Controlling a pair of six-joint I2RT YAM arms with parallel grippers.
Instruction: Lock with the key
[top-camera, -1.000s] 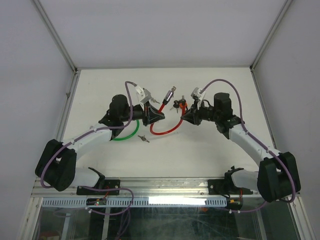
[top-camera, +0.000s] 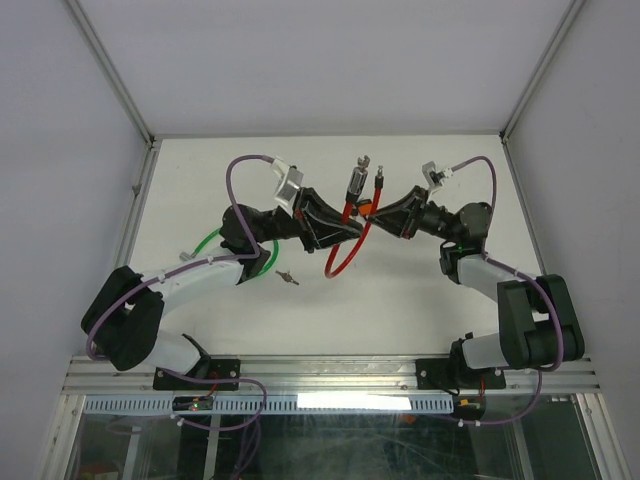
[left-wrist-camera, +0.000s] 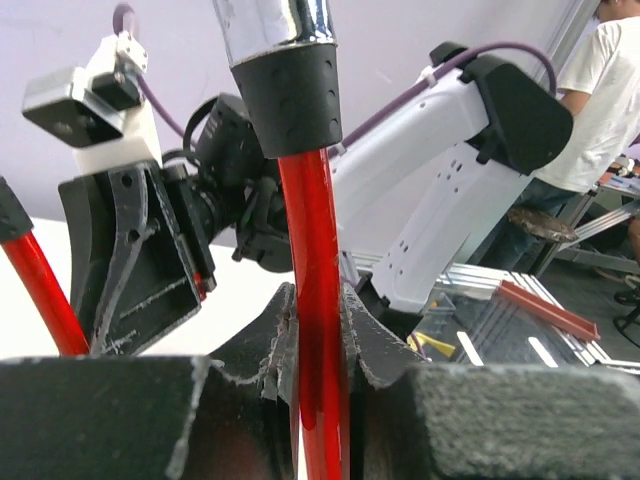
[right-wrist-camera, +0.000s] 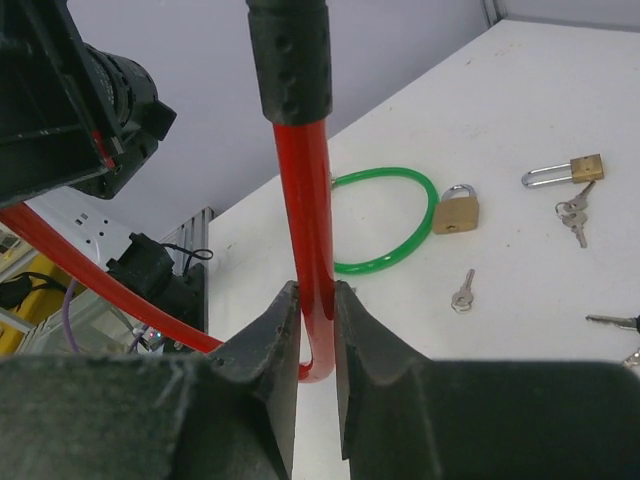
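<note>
A red cable lock (top-camera: 331, 272) hangs in a U between my two grippers, above the table. My left gripper is shut on the red cable just below its chrome lock end (left-wrist-camera: 275, 25), which has a black sleeve. On the other leg, my right gripper has its fingers on either side of the red cable beneath the thin pin end (right-wrist-camera: 292, 65). From above, the chrome end (top-camera: 357, 182) and the thin pin end (top-camera: 379, 177) both point up, close together but apart. Whether a key sits in the chrome end I cannot tell.
On the white table lie a green cable lock (right-wrist-camera: 420, 228), brass padlocks (right-wrist-camera: 456, 214) and loose keys (right-wrist-camera: 463, 294). An orange lock (top-camera: 365, 208) shows behind the right gripper. Table space in front of the grippers is mostly clear.
My left gripper has moved right with its cable end, bringing the two ends closer. The right gripper went right. The cable's loop has narrowed and both ends stand more upright.
</note>
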